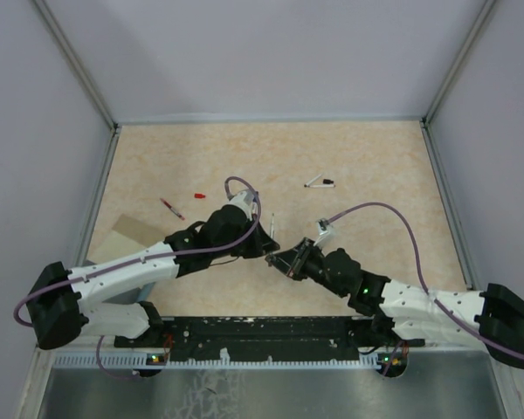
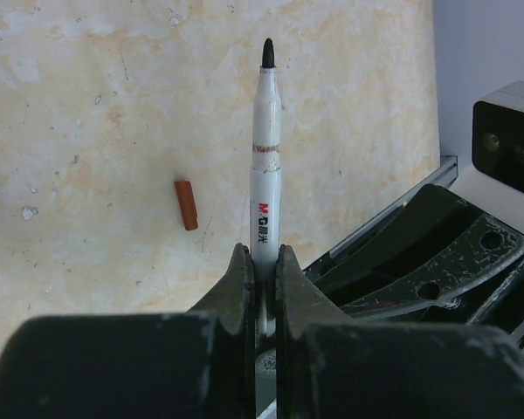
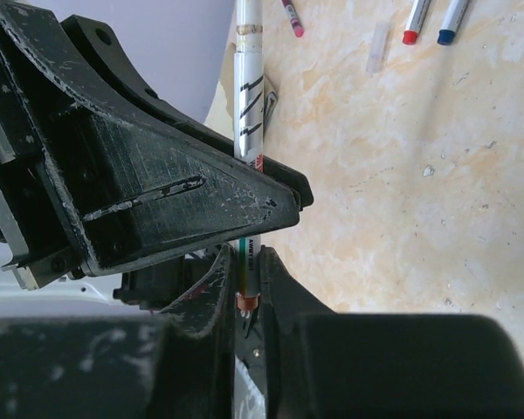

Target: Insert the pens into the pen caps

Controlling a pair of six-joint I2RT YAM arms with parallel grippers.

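Note:
An upright white marker [image 2: 265, 192] with black tip on top is held by my left gripper, shut on it. In the right wrist view my right gripper is at the same marker's lower end, just below the left fingers; whether it grips is unclear. Loose on the table lie pens [image 3: 416, 17] with red and blue ends, a pink-ended pen [image 3: 293, 17], a clear piece [image 3: 378, 45] and a red cap [image 1: 199, 195].
The walled table [image 1: 375, 148] is mostly clear at the back and right. A white pen and a black-capped one [image 1: 314, 181] lie right of centre. A beige board [image 1: 131, 231] is at the left.

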